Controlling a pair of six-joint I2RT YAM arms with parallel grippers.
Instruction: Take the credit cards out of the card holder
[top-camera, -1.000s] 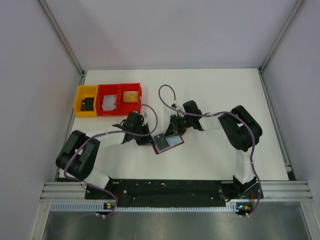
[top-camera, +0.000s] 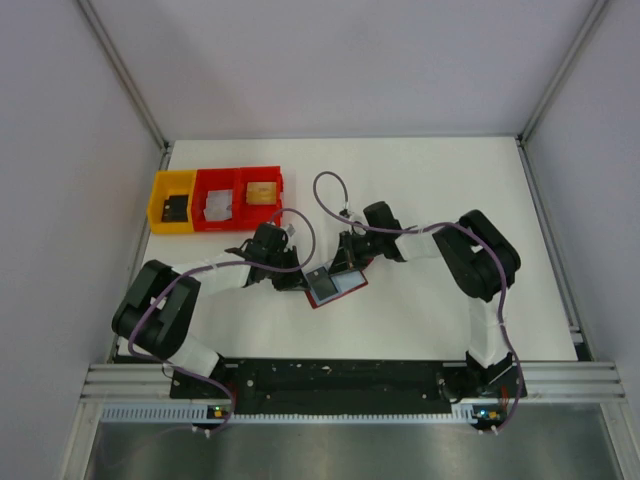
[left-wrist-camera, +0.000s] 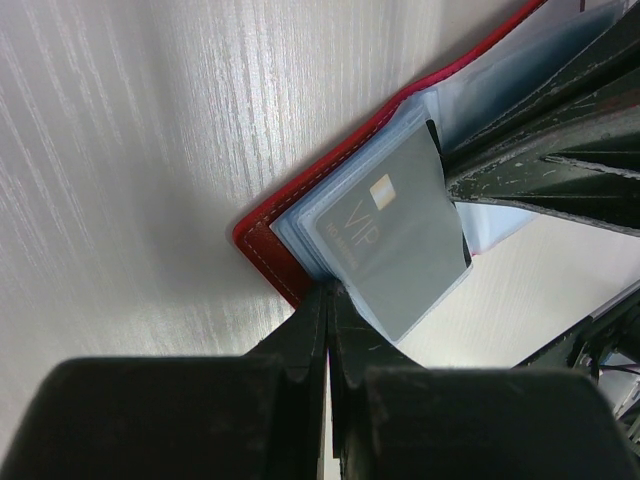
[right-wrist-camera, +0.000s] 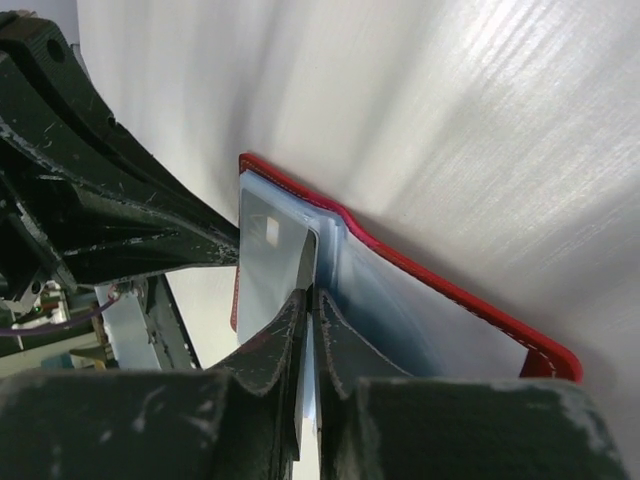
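The open card holder (top-camera: 350, 282), red-edged with clear sleeves, lies flat between my two grippers. A grey card marked VIP sits in its left-hand sleeve; the right wrist view shows the grey card's face, with a small pale square on it. My left gripper is shut, its tips at the holder's outer left edge beside the card. At the card's opposite edge, by a dark stripe, the tips of my right gripper are shut too. Nothing clearly shows between either pair of fingers; whether the right tips pinch the card's thin edge is hidden.
Back left stand a yellow bin (top-camera: 157, 208) and red bins (top-camera: 238, 178) with small items inside. The holder's red edge is partly hidden under the right gripper. The table's right side and front are clear.
My right gripper has shifted very slightly left and toward the front. The left gripper, the holder and the bins look the same.
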